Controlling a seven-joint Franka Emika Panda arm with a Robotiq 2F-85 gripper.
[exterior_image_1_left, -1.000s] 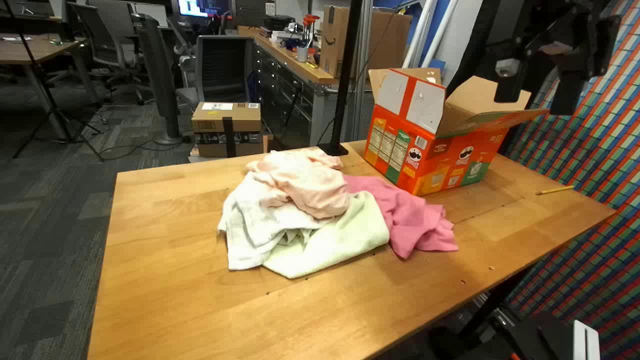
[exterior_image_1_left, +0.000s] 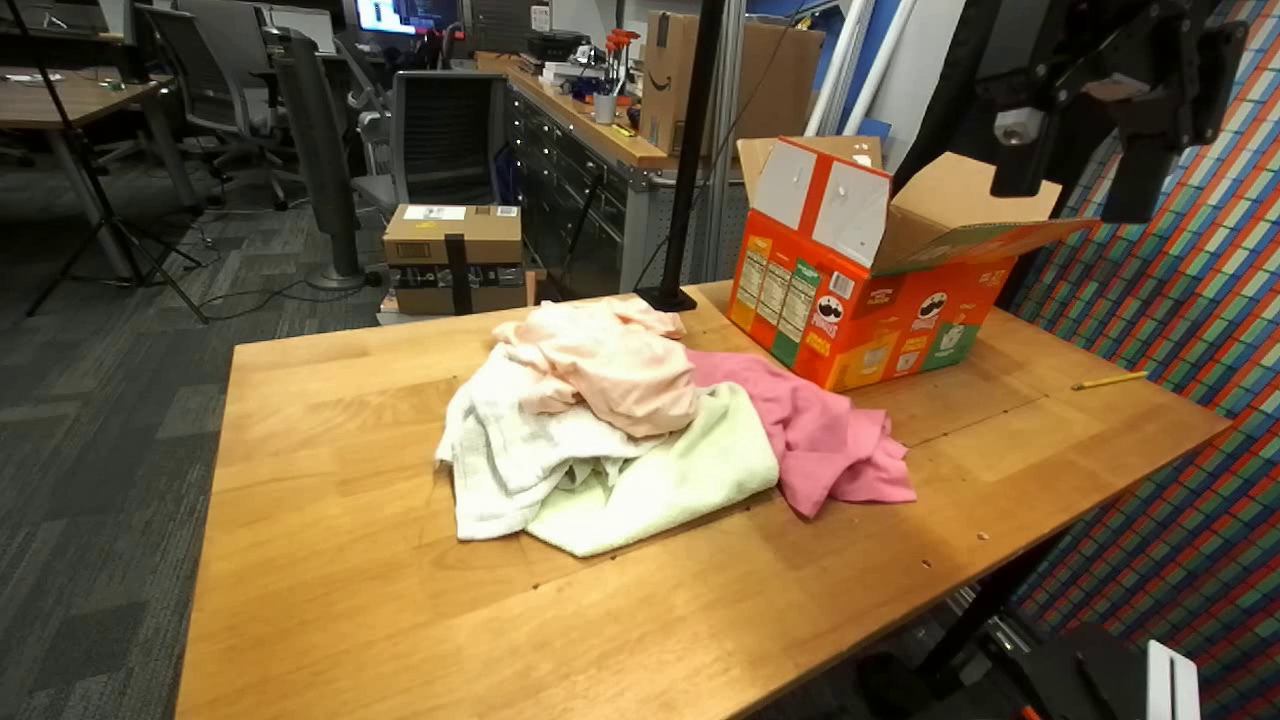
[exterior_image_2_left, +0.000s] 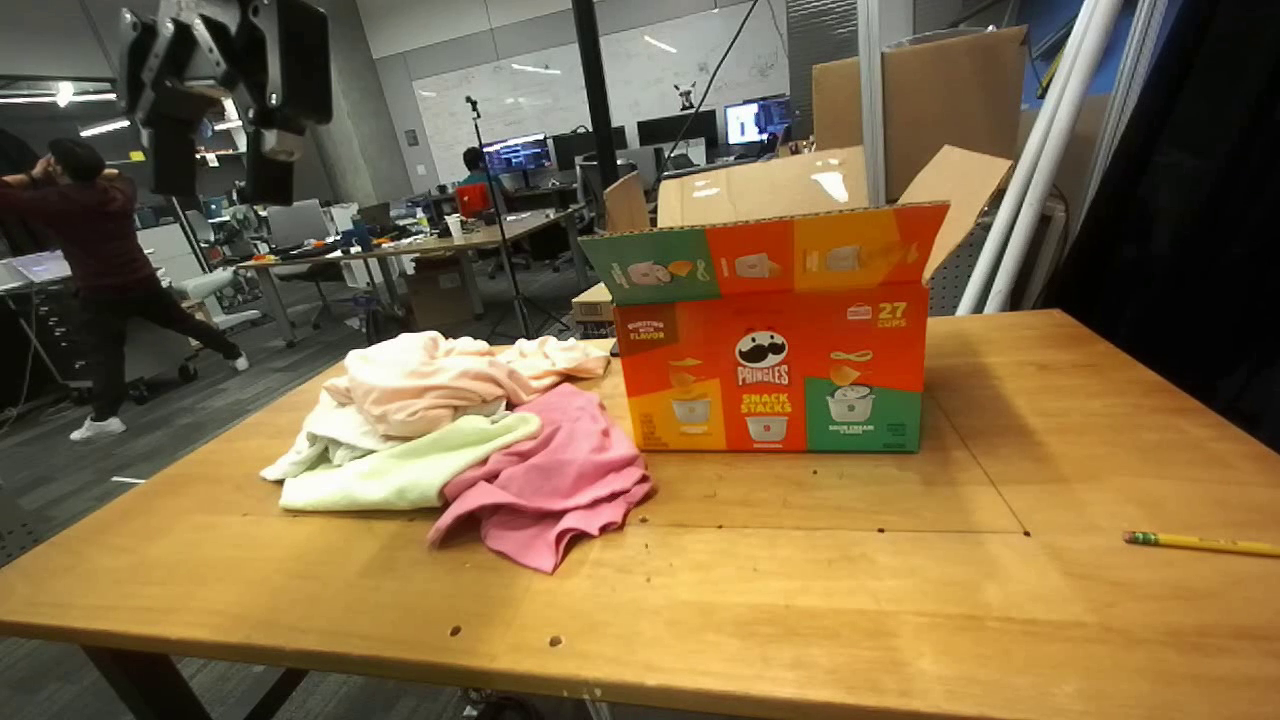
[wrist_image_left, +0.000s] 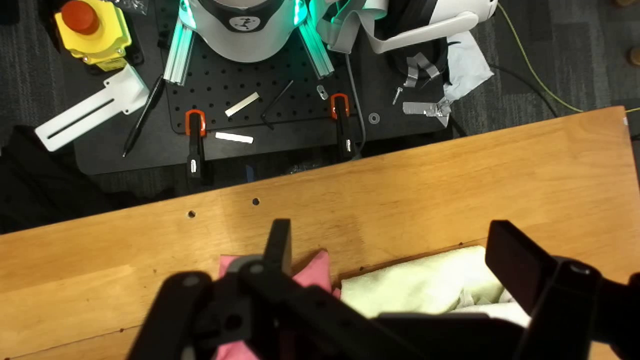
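A loose heap of cloths lies on the wooden table. In exterior view 1 a peach cloth (exterior_image_1_left: 612, 360) rests on top, a white cloth (exterior_image_1_left: 498, 444) at its left, a pale green cloth (exterior_image_1_left: 672, 480) in front and a pink cloth (exterior_image_1_left: 828, 438) to the right. My gripper (exterior_image_1_left: 1074, 204) hangs high above the table, well clear of the heap. Its fingers stand wide apart with nothing between them. Looking down in the wrist view, parts of the pink cloth (wrist_image_left: 315, 273) and the green cloth (wrist_image_left: 420, 282) show beneath the gripper.
An orange Pringles carton (exterior_image_2_left: 774, 360) with raised flaps stands beside the heap; its inside is hidden. A yellow pencil (exterior_image_2_left: 1200, 544) lies at the table's side. Behind the table rises a black pole (exterior_image_1_left: 696, 156). The table (exterior_image_1_left: 396, 624) is bare in front of the cloths.
My gripper sits very slightly higher than a second ago. The cloths and the carton have not moved.
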